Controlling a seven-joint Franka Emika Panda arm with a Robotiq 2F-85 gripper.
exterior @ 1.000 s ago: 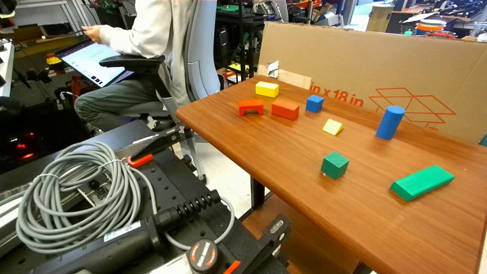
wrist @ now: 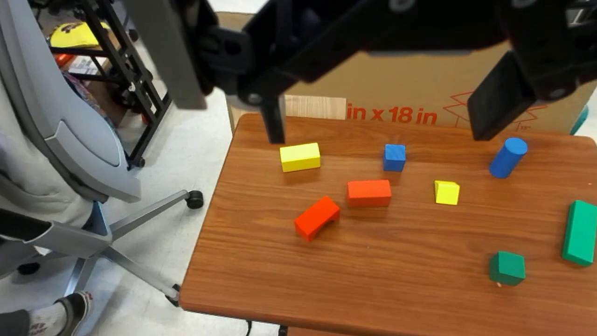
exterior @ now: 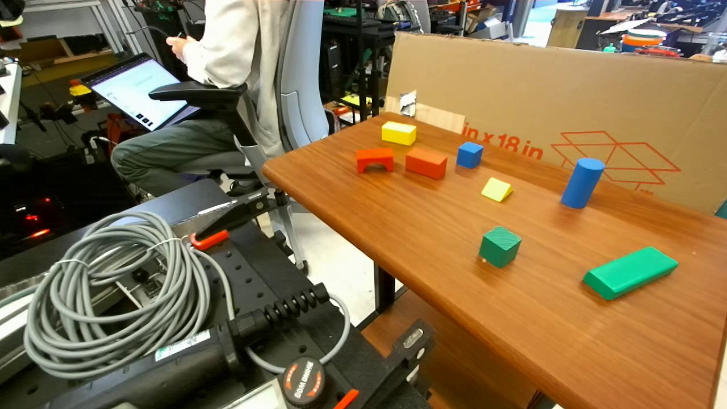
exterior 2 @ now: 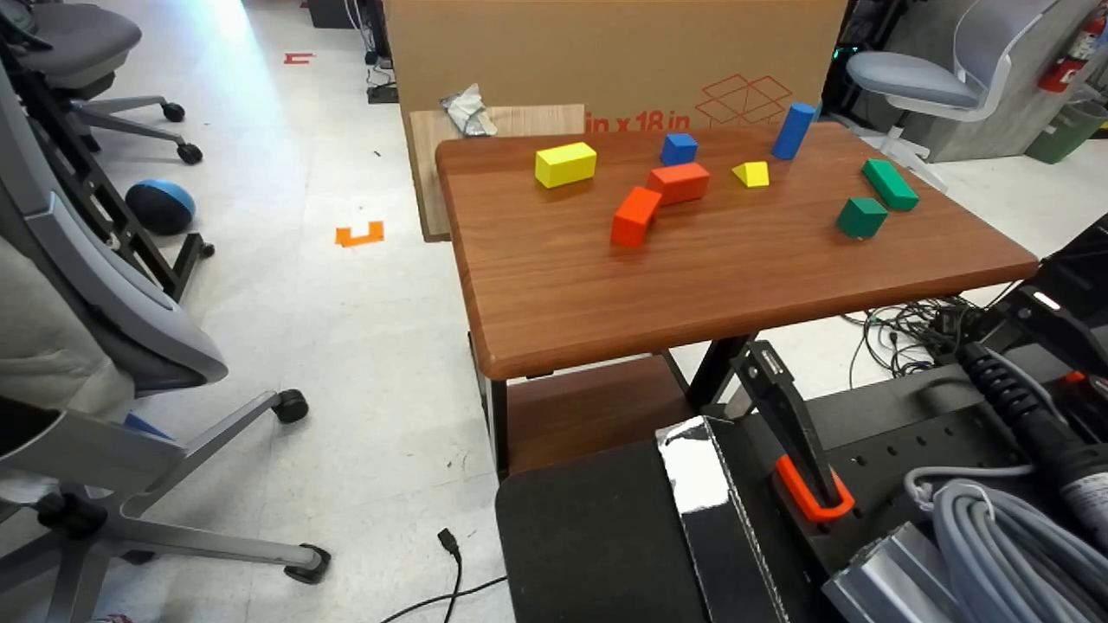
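Only the wrist view shows my gripper, its fingers wide apart and nothing between them, above and away from the blocks. On the wooden table [wrist: 252, 269] lie a yellow block [wrist: 300, 157], a blue cube [wrist: 394, 157], a red-orange block [wrist: 369, 193] and a red arch [wrist: 317, 218]. Farther right are a small yellow wedge [wrist: 447, 192], an upright blue cylinder [wrist: 508, 157], a green cube [wrist: 507, 268] and a long flat green block [wrist: 580, 233]. Each block stands apart on the tabletop in exterior view 1, the red arch [exterior: 375, 160] close beside the red-orange block [exterior: 426, 163].
A large cardboard sheet [exterior: 579, 102] rises along the table's far edge. A person in an office chair [exterior: 300, 82] sits off the table's left end. The black base with coiled grey cable [exterior: 122, 293] stands in front. The table's near left part is bare.
The seated person's hand has moved from over a tablet's far edge to higher and farther right. The blocks and table look the same.
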